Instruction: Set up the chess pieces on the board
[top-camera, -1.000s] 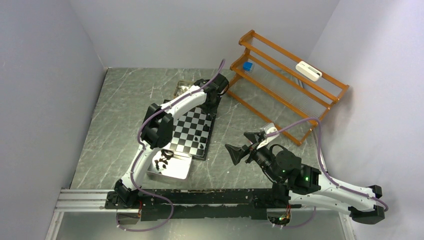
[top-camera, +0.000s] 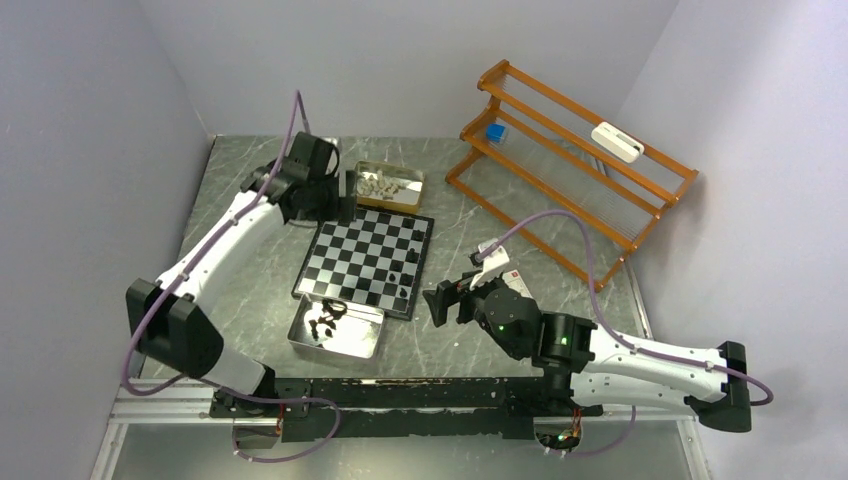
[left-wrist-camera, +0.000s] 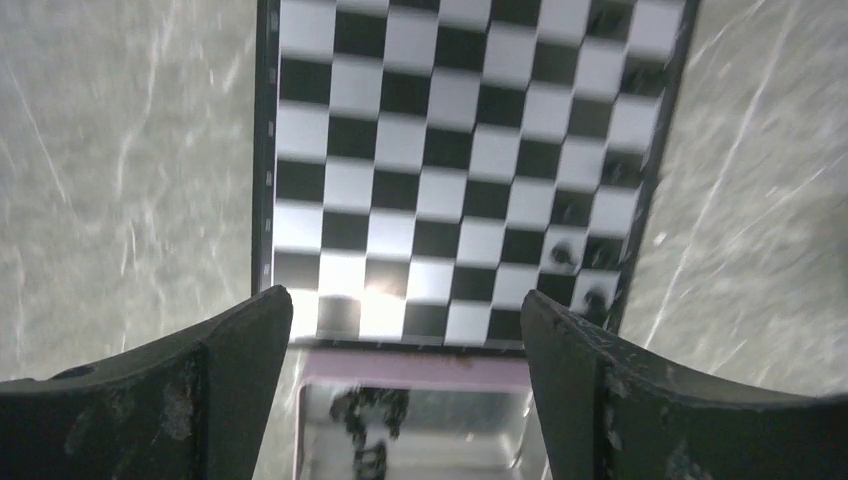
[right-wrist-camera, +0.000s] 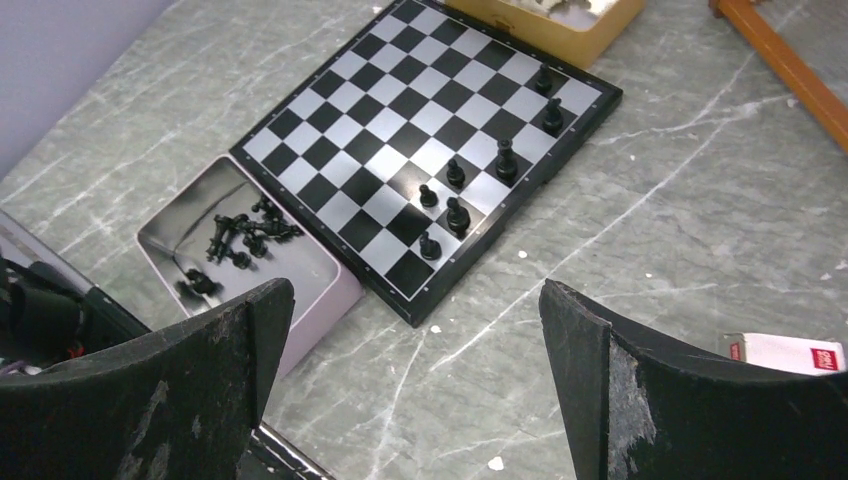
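The chessboard carries several black pieces along its right side, such as a tall piece and a pawn. More black pieces lie in the silver tray at the board's near edge; pale pieces fill the yellow box behind it. My left gripper hangs high over the board's far-left part, its fingers apart with nothing between them. My right gripper stands open right of the board, empty.
A wooden rack stands at the back right. A small white and red box lies on the marble table right of the board. The left side of the table is clear.
My left arm has swung up and left, away from the board's far-right part. My right gripper has shifted slightly left.
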